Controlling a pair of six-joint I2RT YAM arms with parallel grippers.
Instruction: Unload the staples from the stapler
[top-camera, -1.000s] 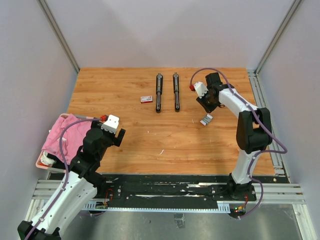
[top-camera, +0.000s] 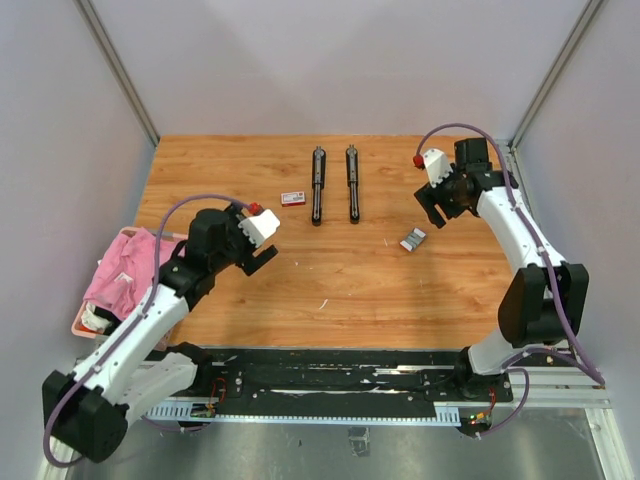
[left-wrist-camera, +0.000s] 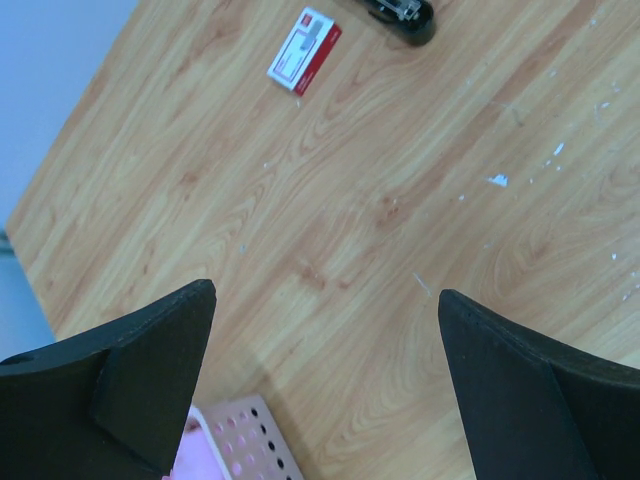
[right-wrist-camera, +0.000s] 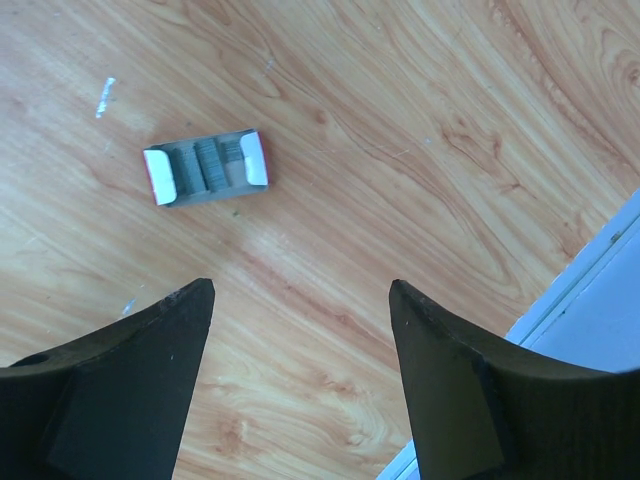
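Note:
Two long black staplers (top-camera: 317, 185) lie side by side at the back middle; the front end of a black stapler (left-wrist-camera: 405, 22) shows at the top of the left wrist view. A small open tray (right-wrist-camera: 210, 168) with grey strips like staples inside rests on the table at right. My right gripper (top-camera: 432, 208) is open, beyond and to the right of that tray, with nothing between its fingers. Over the left-middle table my left gripper (top-camera: 262, 261) is open and empty, nearer the front than the staplers. Whether staples are inside either stapler cannot be seen.
A red and white box (top-camera: 293, 198) lies left of the staplers. At the left edge stands a pink basket (top-camera: 76, 322) with pink cloth in it. A few thin white bits are scattered on the wood, and the middle front is otherwise clear.
My left gripper has moved right and slightly inward over the table. The right gripper has shifted right, away from the small tray, and its fingers have spread. Tray and staplers have stayed put.

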